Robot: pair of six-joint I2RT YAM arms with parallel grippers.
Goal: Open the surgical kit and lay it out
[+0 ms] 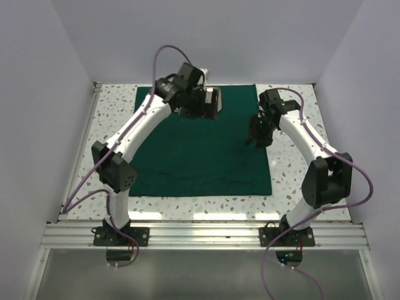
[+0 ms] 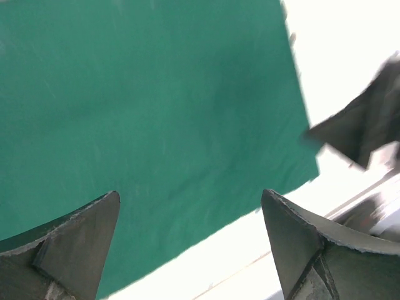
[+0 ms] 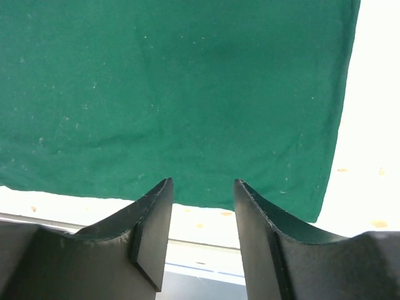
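The green cloth (image 1: pixel 194 162) lies spread flat on the speckled table. At its back, the steel tray (image 1: pixel 218 94) is mostly hidden behind my left gripper (image 1: pixel 206 103), which is raised. In the left wrist view its fingers stand wide apart with only cloth below. My right gripper (image 1: pixel 256 134) hangs over the cloth's right edge; in the right wrist view its fingertips are parted with nothing between them, above the cloth's front part.
Grey walls bound the table at left, right and back. A metal rail (image 1: pixel 200 228) runs along the front. The front half of the cloth is bare.
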